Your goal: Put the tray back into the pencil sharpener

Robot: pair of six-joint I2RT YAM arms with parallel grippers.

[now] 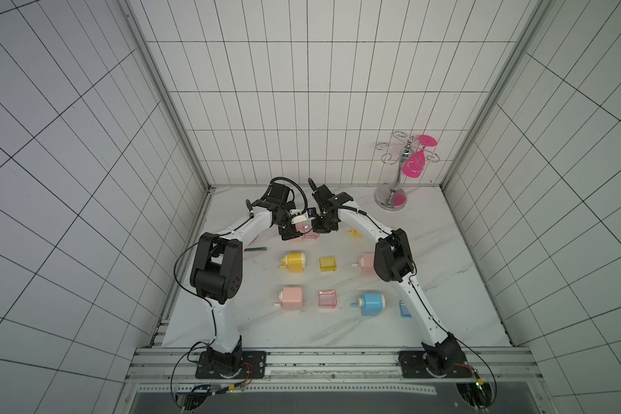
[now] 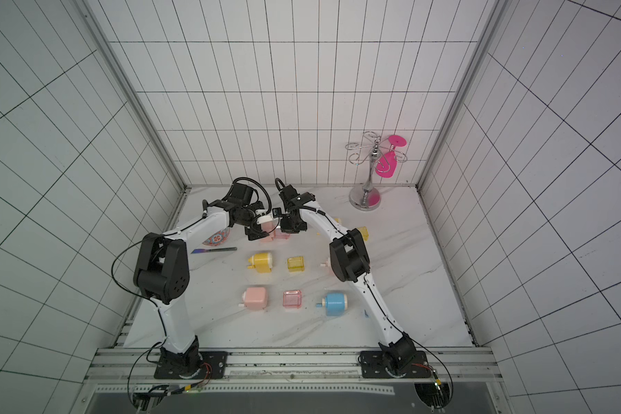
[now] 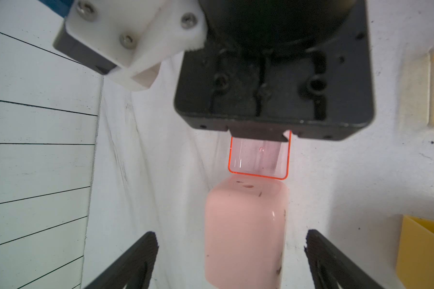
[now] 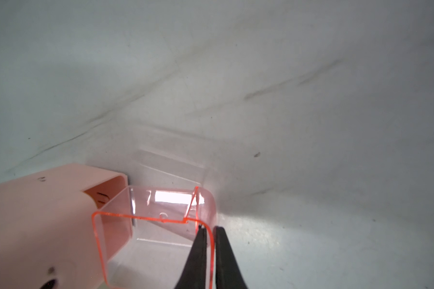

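Observation:
A pink sharpener body [image 3: 246, 231] lies on the table at the back middle, below my left gripper, whose open fingers stand either side of it in the left wrist view. My right gripper is shut on the rim of a clear pink tray [image 4: 156, 245] with an orange-red edge. In the right wrist view the tray lies at the mouth of the sharpener body [image 4: 48, 226], in line with its opening. Whether any of the tray is inside cannot be told clearly.
Yellow [image 1: 293, 262], pink [image 1: 291, 298] and blue [image 1: 372, 303] sharpeners and loose trays [image 1: 327, 298] stand in front. A metal stand [image 1: 393, 196] with pink items is at the back right. The right front of the table is mostly clear.

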